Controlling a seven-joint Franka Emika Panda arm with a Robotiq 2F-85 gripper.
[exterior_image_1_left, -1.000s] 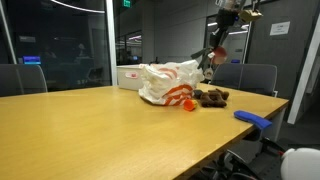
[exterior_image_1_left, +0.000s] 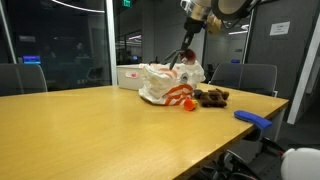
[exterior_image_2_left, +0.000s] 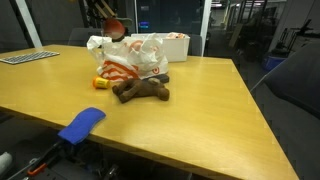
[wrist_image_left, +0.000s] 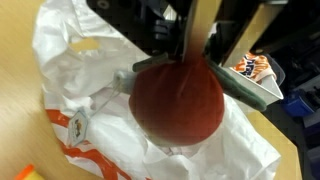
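A round reddish-brown object (wrist_image_left: 178, 103), ball-like, is gripped by my gripper, whose fingers are shut on it. Directly below and around it in the wrist view spreads a white plastic bag (wrist_image_left: 235, 140) with red print. From the second exterior view, the ball (exterior_image_2_left: 114, 29) sits just above the upper left of the bag (exterior_image_2_left: 150, 52). In the first exterior view my gripper (exterior_image_1_left: 185, 53) is over the bag's top right; whether the ball touches the bag I cannot tell.
A brown plush toy (exterior_image_2_left: 141, 90) lies in front of the bag, beside an orange-yellow item (exterior_image_2_left: 101, 83). A blue object (exterior_image_2_left: 82, 125) rests at the near table edge. Behind stands a white box (exterior_image_2_left: 173, 46). Much of the table (exterior_image_1_left: 80, 125) is bare.
My gripper has carried the ball leftward and down, from the right of the bag to over its top. The bag and table items appear unmoved.
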